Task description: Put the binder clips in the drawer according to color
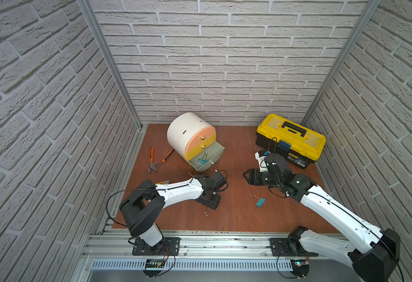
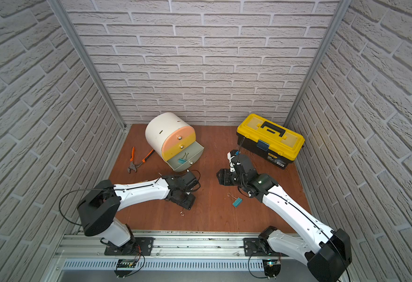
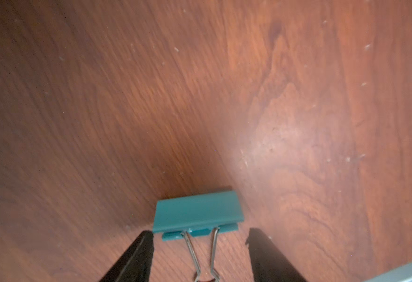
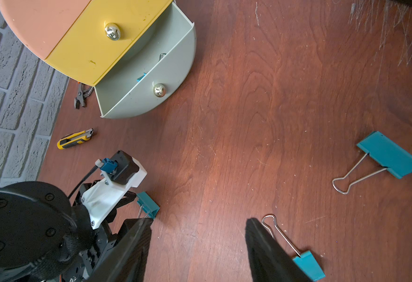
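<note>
A teal binder clip (image 3: 198, 210) lies on the wood between the spread fingers of my open left gripper, its wire handles toward the gripper base; the top views mostly hide it under that arm. My right gripper stands open and empty above the table. A second teal clip (image 1: 260, 202) rests on the wood at the right, in front of the right arm. The right wrist view shows another teal clip (image 4: 391, 154) at its right edge. The pulled-out grey-green drawer (image 4: 144, 100) of the round cabinet (image 1: 185, 131) holds a teal clip (image 1: 202, 160).
Orange-handled pliers (image 1: 152, 159) lie left of the cabinet. A yellow utility knife (image 4: 75, 139) is near the left arm. At the back right stands a yellow-lidded toolbox (image 1: 290, 134). The wood between the arms is clear except for the second teal clip.
</note>
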